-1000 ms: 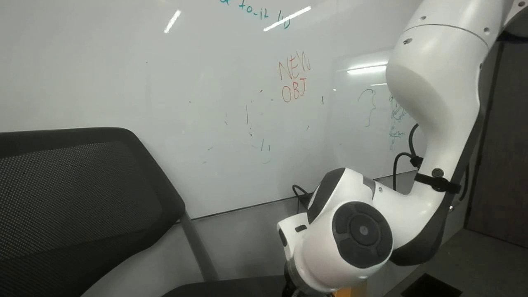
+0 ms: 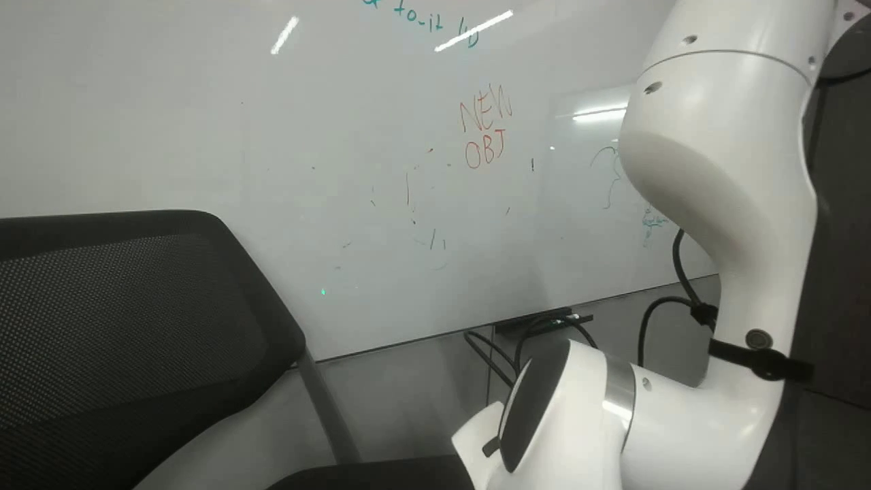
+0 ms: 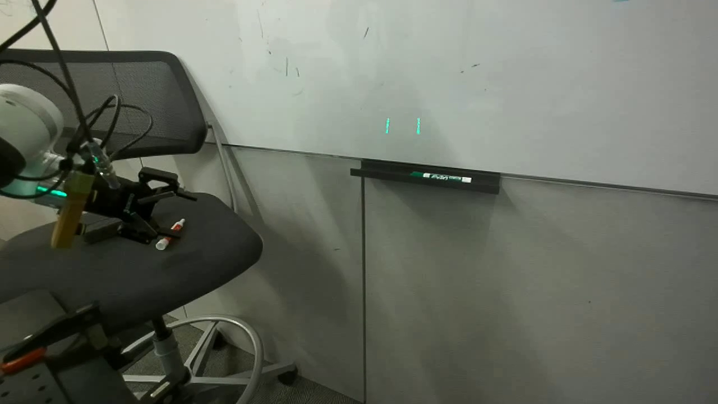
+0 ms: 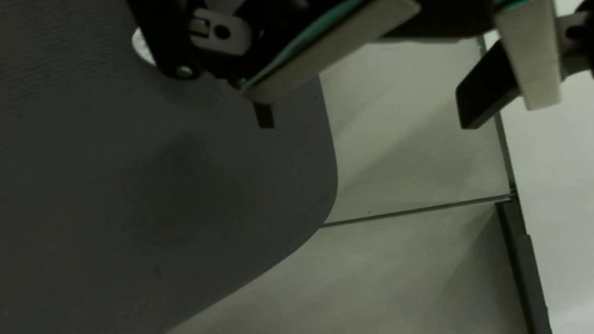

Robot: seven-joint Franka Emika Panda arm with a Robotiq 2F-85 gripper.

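A red-and-white marker (image 3: 177, 225) lies on the dark chair seat (image 3: 202, 262), close to the lower finger of my gripper (image 3: 176, 214). From the wrist, my gripper stands open, its fingers well apart and only pale wall and the seat's edge behind the gap. A small white object (image 4: 142, 47) shows partly behind the left finger linkage; whether it is the marker's end I cannot tell. The gripper itself is out of sight in exterior view 1, where the arm (image 2: 718, 163) reaches down at the right.
The chair back (image 3: 134, 101) rises behind the gripper. A black tray (image 3: 390, 176) on the wall below the whiteboard (image 3: 538, 87) carries a green-and-white marker (image 3: 441, 177). Cables (image 3: 111, 124) loop around the wrist. Bare wall lies right of the seat.
In exterior view 1 the forearm and wrist have shifted lower and turned. The round dark joint cover no longer shows, and more cable loops appear behind the wrist.
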